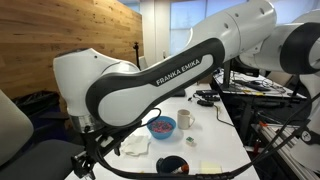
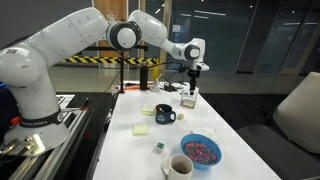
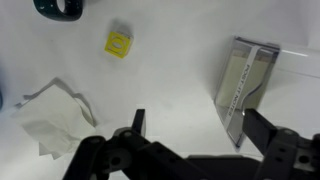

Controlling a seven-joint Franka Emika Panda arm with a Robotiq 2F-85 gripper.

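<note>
My gripper is open, with bare white table between its fingers in the wrist view. A flat, clear-lidded box with a pale printed strip lies on the right of that view, its lower end close to the right finger. In exterior view 2, the gripper is at the far end of the table, above or near the box; the exact height cannot be judged. Exterior view 1 shows the gripper low at the left, where the arm hides part of the table.
A small yellow block, a crumpled white cloth and a dark mug lie left of the box. Nearer exterior camera 2 are a blue bowl of red pieces, a white mug and a small green cube.
</note>
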